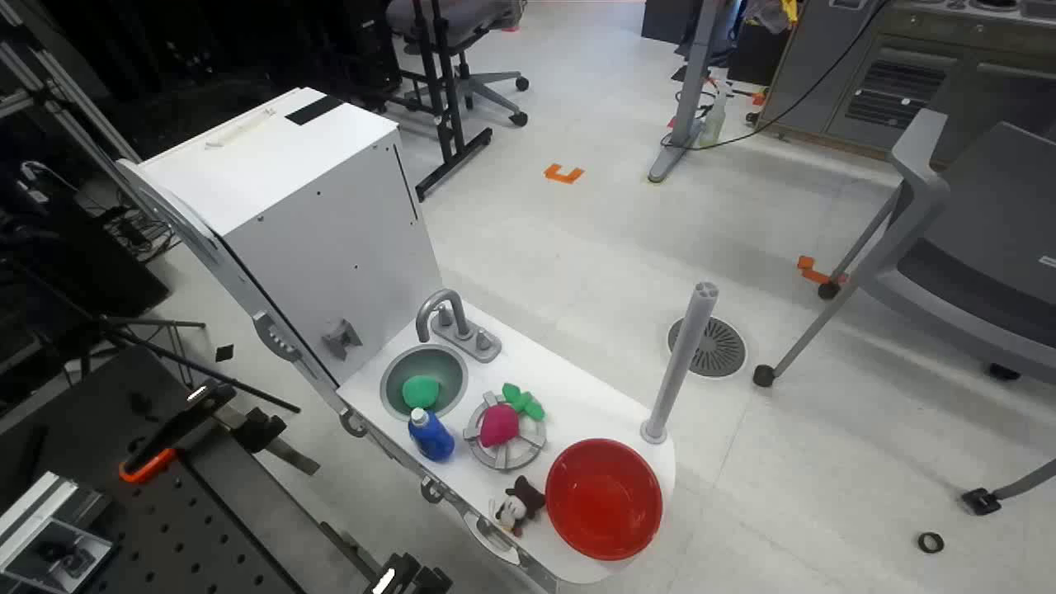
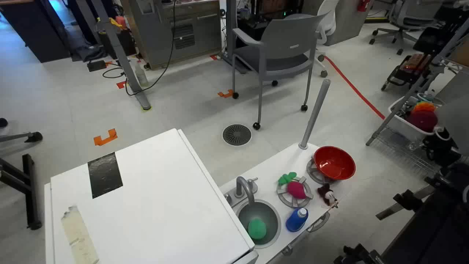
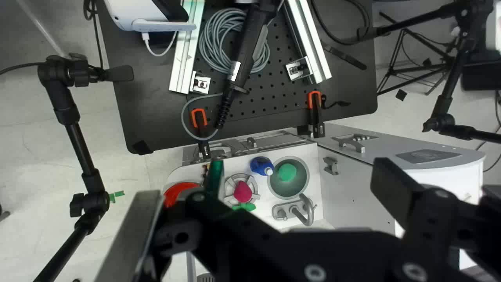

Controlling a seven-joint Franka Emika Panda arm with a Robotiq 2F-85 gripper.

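In the wrist view my gripper stands open high above the toy kitchen, nothing between its wide-apart fingers. The round sink holds a green rounded object. Beside the sink stands a blue bottle with a pale cap. On a grey burner lies a pink-red toy, with a green leafy piece at its edge. A red bowl rests on another burner. Close to the bowl lies a small brown and white plush. Neither exterior view shows the gripper.
A grey faucet curves over the sink. An upright grey post rises at the counter's far corner, and a tall white cabinet flanks the sink. The black perforated table carries coiled cable and metal rails.
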